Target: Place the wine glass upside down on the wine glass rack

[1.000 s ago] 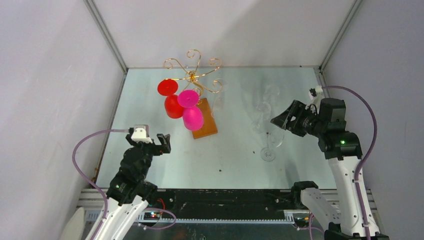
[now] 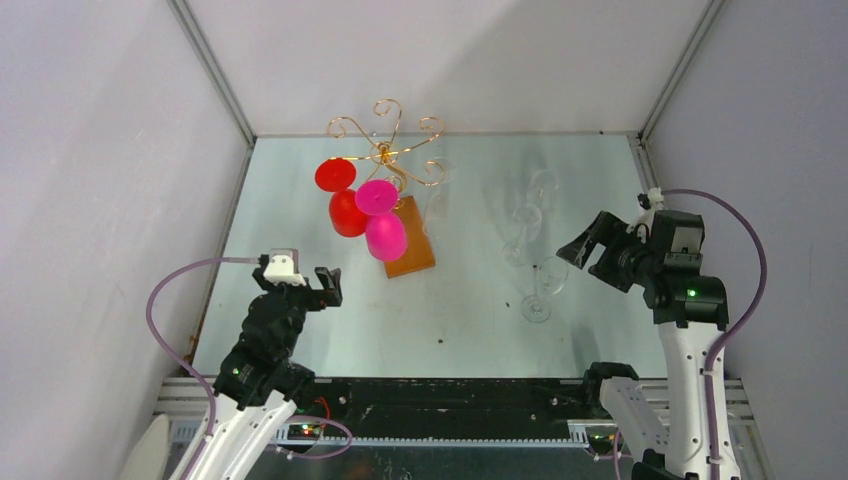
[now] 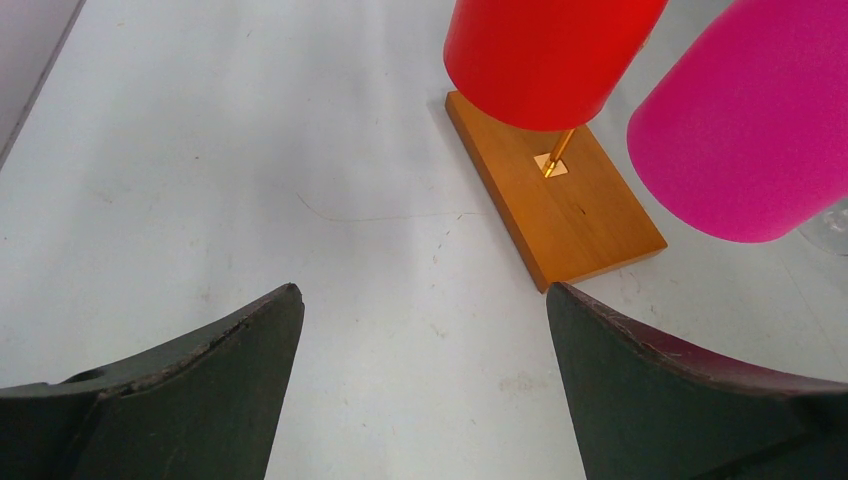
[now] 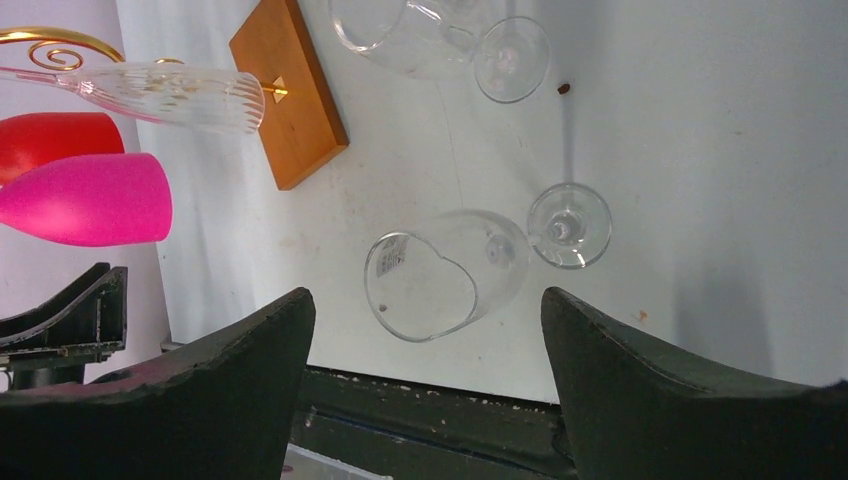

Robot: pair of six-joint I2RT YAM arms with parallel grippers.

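The gold wine glass rack (image 2: pixel 384 152) on a wooden base (image 2: pixel 405 262) holds red (image 2: pixel 347 213), pink (image 2: pixel 386 236) and clear glasses upside down. Clear wine glasses stand upright to its right, including a near one (image 2: pixel 536 308), whose bowl (image 4: pixel 445 275) is below my right gripper in the right wrist view. My right gripper (image 2: pixel 577 258) is open above the table, empty. My left gripper (image 2: pixel 326 282) stands open at the lower left of the rack, with nothing between its fingers.
The table (image 2: pixel 470 340) has free room at the front middle and left. White walls enclose the back and sides; a dark gap runs along the front edge.
My right gripper has moved right and slightly toward the front. The left arm and the glasses have not visibly moved.
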